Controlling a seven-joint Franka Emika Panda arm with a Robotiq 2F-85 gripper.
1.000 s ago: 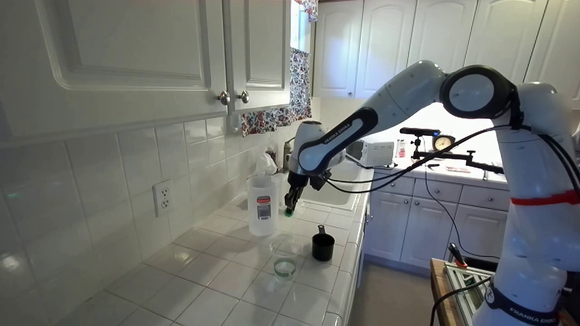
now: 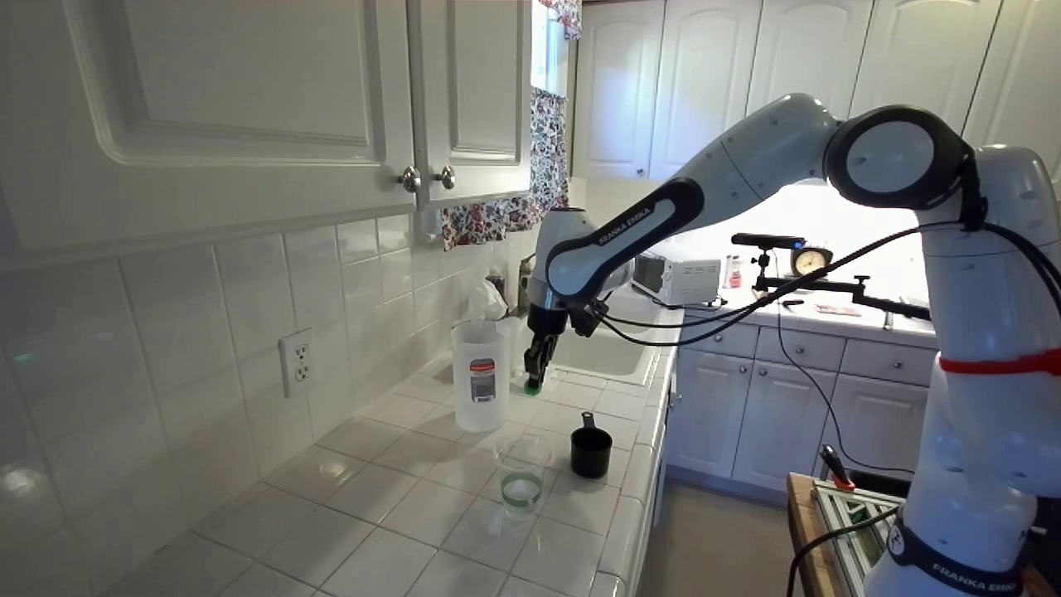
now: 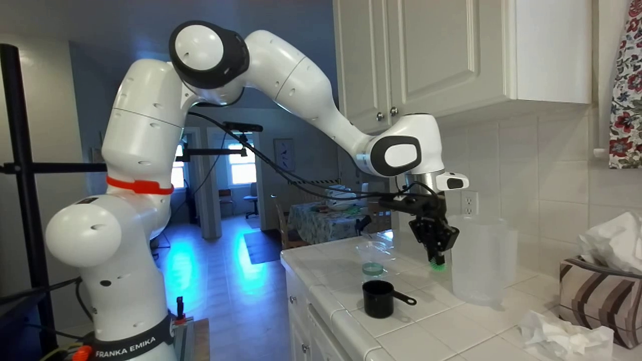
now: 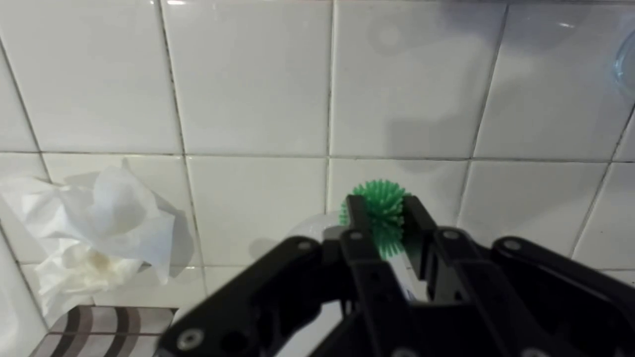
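Observation:
A spiky green ball [image 4: 382,205] is pinched between the two black fingers of my gripper, which is shut on it. In the second exterior view the gripper [image 3: 437,262] hangs above the tiled counter beside a tall translucent pitcher [image 3: 479,258], with a bit of green ball [image 3: 438,266] showing under its tips. A black measuring cup [image 2: 591,451] stands upright on the counter, nearer the front edge. Close to it is a clear cup [image 2: 521,487] with a green band.
Crumpled white tissue [image 3: 566,337] lies by a striped tissue box [image 3: 602,301] near the wall. Behind the gripper is the white sink [image 2: 607,356]. Overhead, white cabinets [image 2: 477,99] jut from the wall. The near left counter [image 2: 328,507] is bare.
My gripper has shifted slightly right in exterior view 1, still with the green ball. The upper arm has risen a little. The objects on the counter stay where they were.

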